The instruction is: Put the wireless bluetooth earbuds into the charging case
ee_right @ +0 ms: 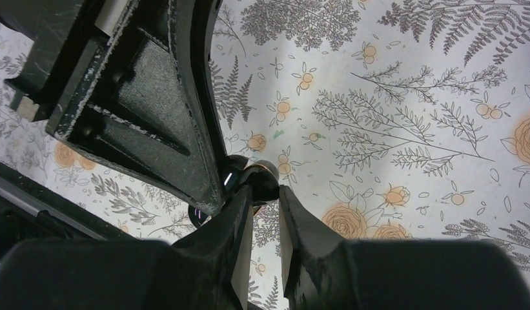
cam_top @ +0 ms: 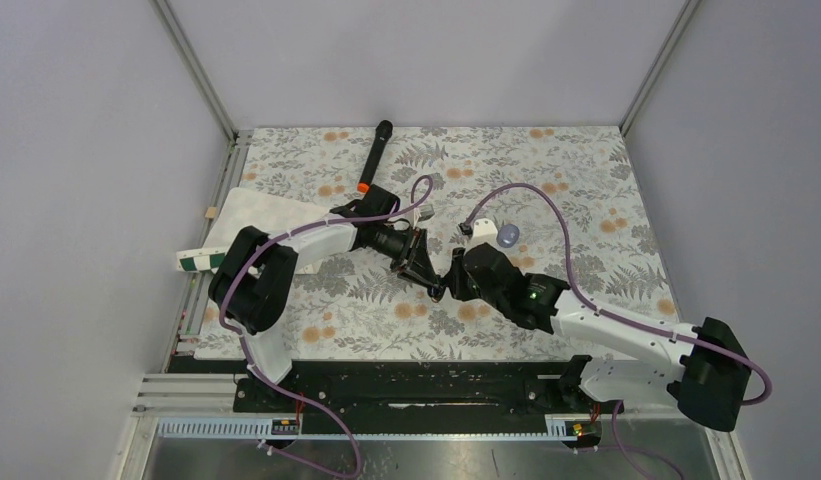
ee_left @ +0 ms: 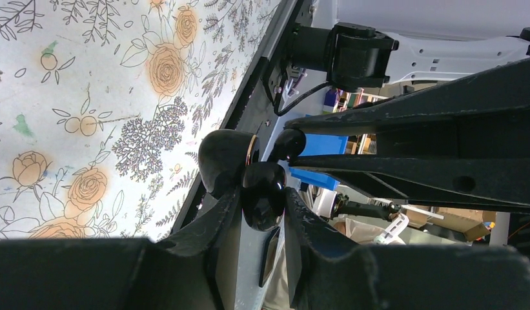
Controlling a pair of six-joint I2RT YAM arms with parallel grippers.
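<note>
Both grippers meet over the mat's centre. In the left wrist view my left gripper is shut on a glossy black piece [ee_left: 262, 190], apparently the charging case, with a lid-like part [ee_left: 220, 161] beside it. A small black earbud [ee_left: 288, 143] is between the tips of my right gripper, just above the case. In the right wrist view the right gripper is at the glossy case cluster [ee_right: 262, 182], partly hidden by the left gripper's body.
A black microphone [cam_top: 376, 150] lies at the back, a blue oval object [cam_top: 508, 235] right of centre, and a white board [cam_top: 256, 220] at the left. The back of the flowered mat is largely clear.
</note>
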